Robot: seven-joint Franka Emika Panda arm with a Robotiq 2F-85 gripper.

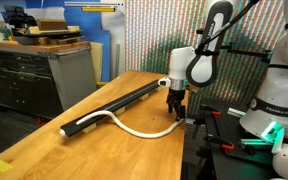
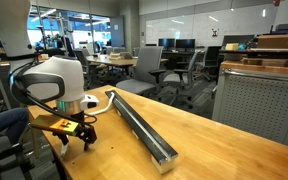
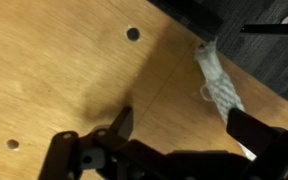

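A white rope lies curved across the wooden table, running from the left end of a long black channel to below my gripper. Seen from the wrist, the rope's frayed end points toward the dark table edge. My gripper is open above the tabletop, one finger overlapping the rope in this view. Nothing appears held between the fingers. In exterior view 2 the gripper is low over the near table edge, and how far it stands above the rope cannot be told.
The black channel stretches along the table beside the rope. Wide bare tabletop lies beyond it. A grey cabinet and office chairs stand behind the table.
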